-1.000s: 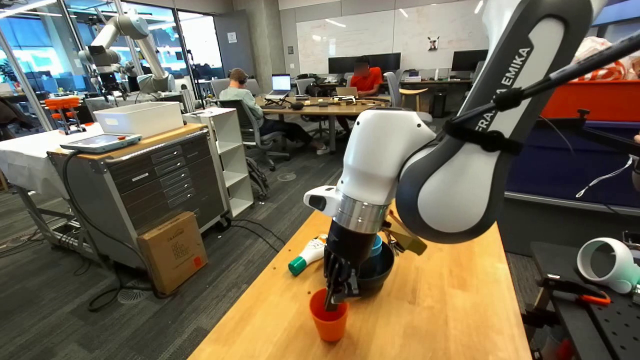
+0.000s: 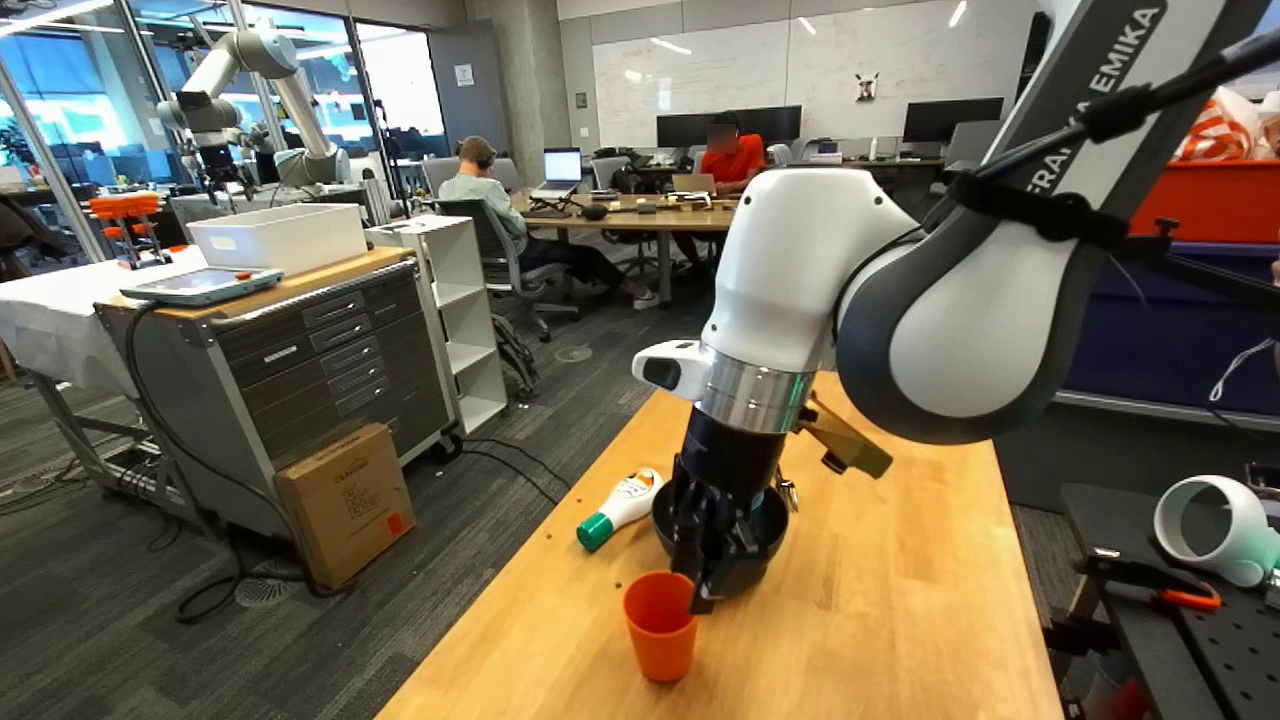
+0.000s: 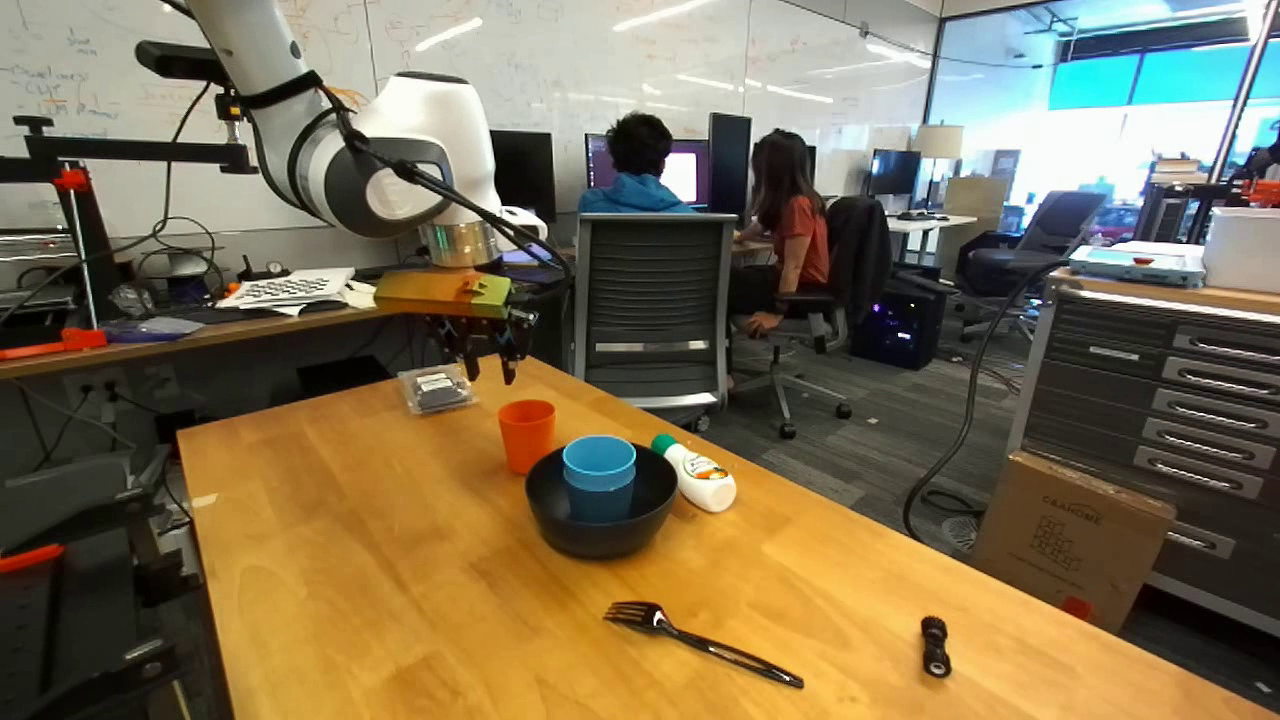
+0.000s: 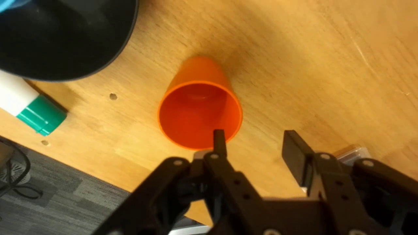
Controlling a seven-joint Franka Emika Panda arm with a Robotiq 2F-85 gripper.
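An orange cup (image 4: pixel 198 113) stands upright on the wooden table, empty in the wrist view. My gripper hangs over it with the fingers (image 4: pixel 220 145) apart and nothing between them. In exterior view 2 the gripper (image 3: pixel 491 370) is clear above the orange cup (image 3: pixel 527 436). Beside that cup sits a black bowl (image 3: pixel 552 516) with blue cups (image 3: pixel 599 480), one stacked in another. A white bottle (image 3: pixel 705 478) with a green cap lies alongside the bowl. In exterior view 1 the gripper hides much of the bowl.
A black fork (image 3: pixel 720 652) and a small black flashlight (image 3: pixel 935 648) lie on the table away from the bowl. Near the table's other end is a clear package (image 3: pixel 437 389). Broad bare wood lies beside the bowl and cup.
My gripper has lifted up from inside the orange cup's mouth and shifted rightward in exterior view 1. The cup remains standing almost where it was.
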